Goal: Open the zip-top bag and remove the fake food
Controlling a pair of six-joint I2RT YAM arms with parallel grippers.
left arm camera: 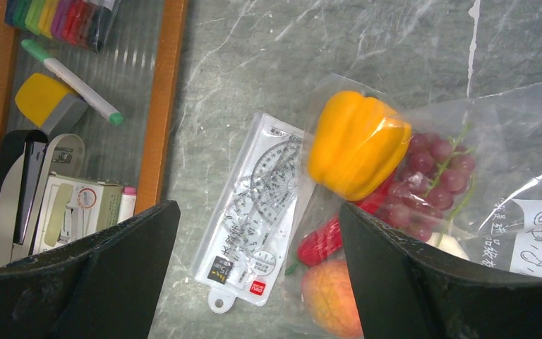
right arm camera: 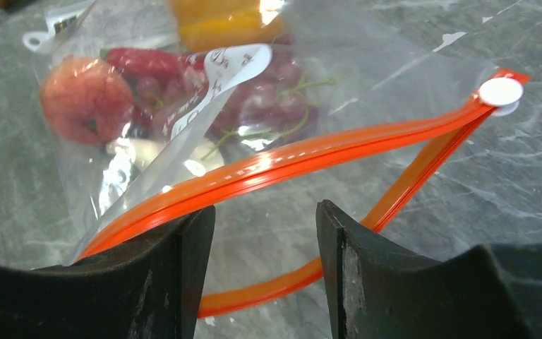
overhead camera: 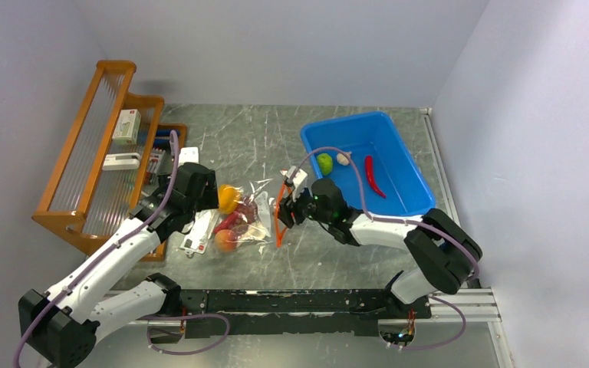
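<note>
The clear zip bag (overhead camera: 264, 212) lies on the table. A yellow pepper (left arm camera: 358, 145), red grapes (left arm camera: 427, 185), a red chili (left arm camera: 321, 241) and a peach (left arm camera: 330, 298) are inside it. Its orange-edged mouth gapes in the right wrist view, the upper edge (right arm camera: 339, 150) apart from the lower edge (right arm camera: 268, 288). At that mouth, my right gripper has its fingers spread, the lower edge crossing the gap between them. My left gripper is open above the bag's left side, nothing between its fingers.
A blue bin (overhead camera: 408, 201) at the right holds a green item (overhead camera: 324, 162), a garlic-like bulb (overhead camera: 343, 158) and a red chili (overhead camera: 373, 178). The wooden shelf (overhead camera: 86, 184) stands left. A ruler pouch (left arm camera: 254, 212) lies beside the bag. Bare table shows behind the bag.
</note>
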